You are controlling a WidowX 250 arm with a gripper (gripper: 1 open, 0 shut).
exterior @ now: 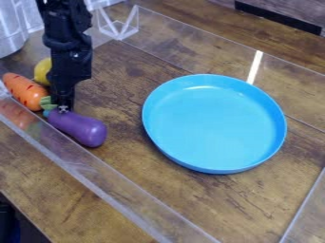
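Note:
The black gripper (61, 99) reaches down from the top left, its fingertips low among the toy vegetables, by the green top of a purple eggplant (79, 129). An orange carrot (25, 89) lies just left of it, and a yellow object (44, 69) is partly hidden behind it. The fingers are dark and bunched, so whether anything is between them cannot be made out. A blue plate (214, 123) rests to the right, apart from the vegetables.
Clear plastic walls border the wooden table (178, 204), one running diagonally across the lower left, close to the vegetables. A white container (13, 24) stands at the top left. Bare wood surrounds the plate.

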